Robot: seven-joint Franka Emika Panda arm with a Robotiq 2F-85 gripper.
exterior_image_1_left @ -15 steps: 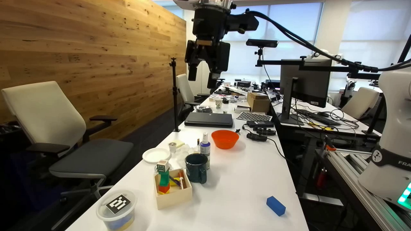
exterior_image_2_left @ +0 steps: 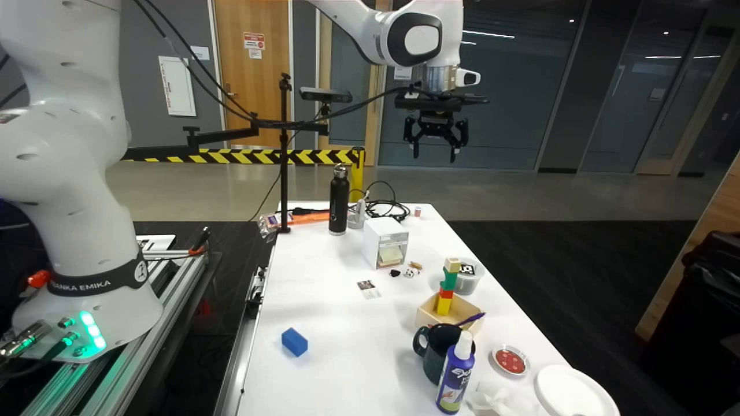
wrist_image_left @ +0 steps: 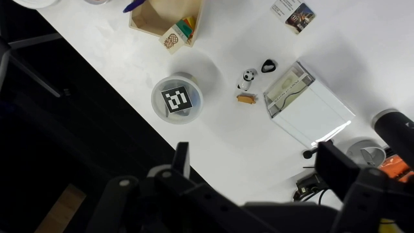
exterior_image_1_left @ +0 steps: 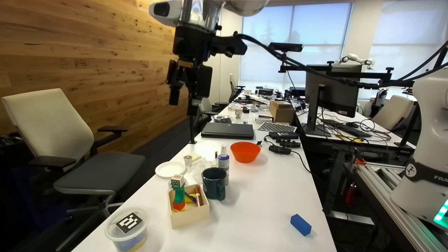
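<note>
My gripper (exterior_image_2_left: 435,153) hangs high above the table, its fingers spread apart and nothing between them. In the wrist view, the two dark fingers (wrist_image_left: 181,160) frame bare white table and dark floor. Ahead of them lies a clear tub (wrist_image_left: 176,100) with a black-and-white marker on its lid. A shallow wooden box (exterior_image_1_left: 191,217) holds a stack of coloured blocks (exterior_image_1_left: 179,196), topped by a pale printed block, along with some pens. Behind the box stands a dark mug (exterior_image_1_left: 214,183). A blue block (exterior_image_1_left: 301,224) rests alone near the table edge on the robot's side.
A spray bottle (exterior_image_2_left: 455,378), white plate (exterior_image_2_left: 576,395) and orange bowl (exterior_image_1_left: 245,151) stand beyond the mug. Small figures (wrist_image_left: 246,79) lie by a white note dispenser (wrist_image_left: 312,110); a tall black bottle (exterior_image_2_left: 338,200) stands farther along. Clear table surrounds the blue block.
In exterior view 1 the arm and gripper have shifted left and somewhat lower in the picture. The gripper stays open, and the objects on the table have not moved.
</note>
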